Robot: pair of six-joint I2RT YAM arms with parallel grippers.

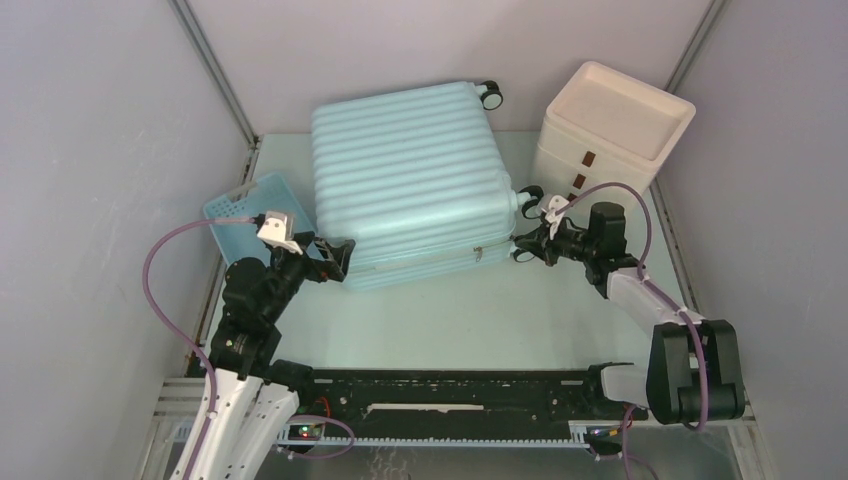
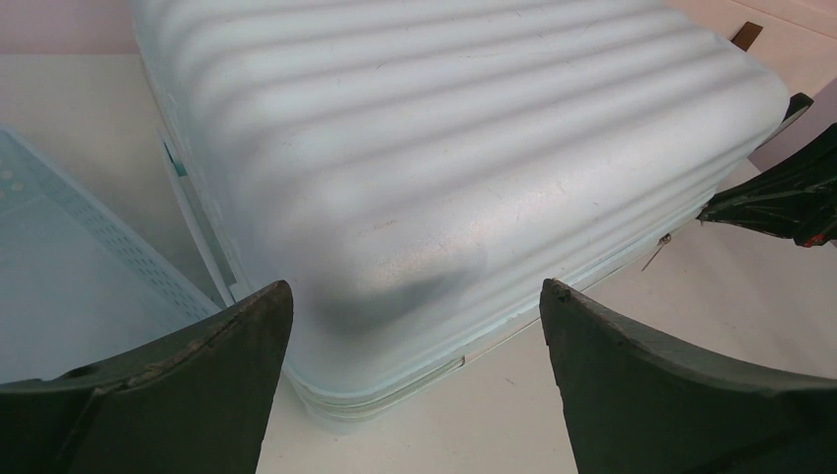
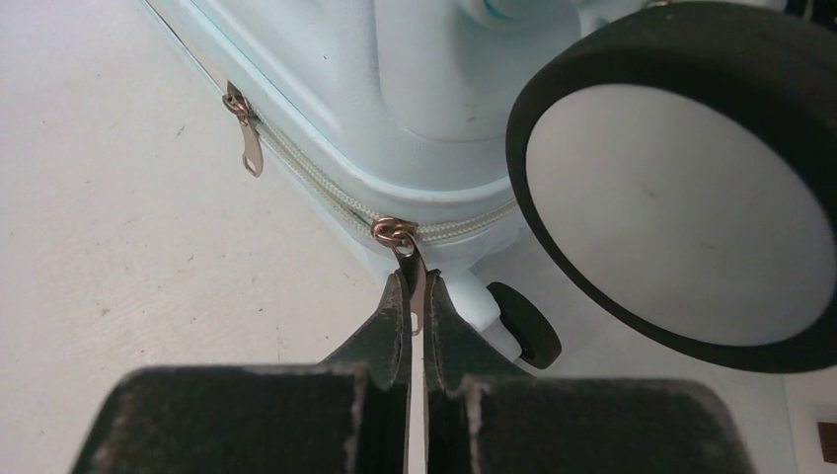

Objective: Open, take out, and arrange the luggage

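A pale blue ribbed suitcase (image 1: pixel 410 180) lies on the table, its zipper along the front edge. My right gripper is shut on a zipper pull (image 3: pixel 410 259) at the suitcase's rounded corner, beside a wheel (image 3: pixel 676 217). A second zipper pull (image 3: pixel 251 143) hangs further along the seam. My left gripper stands open at the suitcase's front left corner (image 2: pixel 355 365), with nothing between its fingers.
A blue perforated basket (image 1: pixel 235 235) stands at the left, beside the suitcase. A white drawer unit with a tray top (image 1: pixel 615 120) stands at the back right. The front middle of the table (image 1: pixel 430 325) is clear.
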